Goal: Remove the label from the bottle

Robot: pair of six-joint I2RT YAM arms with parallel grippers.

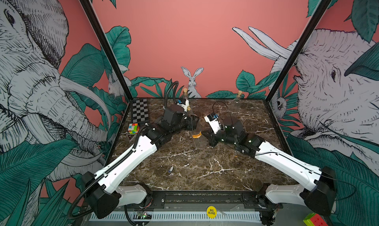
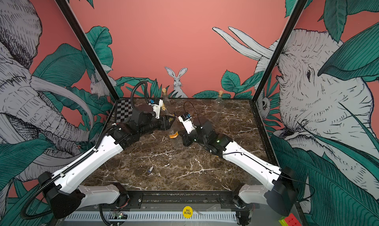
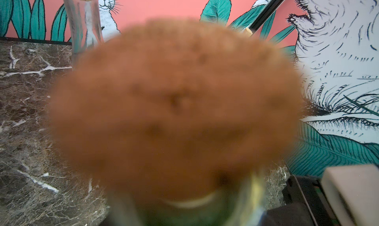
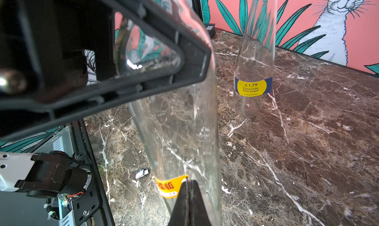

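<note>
A clear glass bottle is held tilted above mid-table, its cork (image 3: 177,103) filling the left wrist view, blurred. My left gripper (image 1: 193,121) is shut on its upper part. A yellow-orange label (image 4: 170,185) wraps the lower body, visible also in both top views. My right gripper is shut, fingertips at the label's edge; whether the label is pinched between them I cannot tell.
Corked bottles (image 4: 252,99) stand at the back, one labelled yellow and blue. A chessboard (image 1: 139,109) and colourful cube (image 1: 133,128) lie at the left. Small scraps (image 1: 171,169) lie on the front of the table, which is otherwise clear.
</note>
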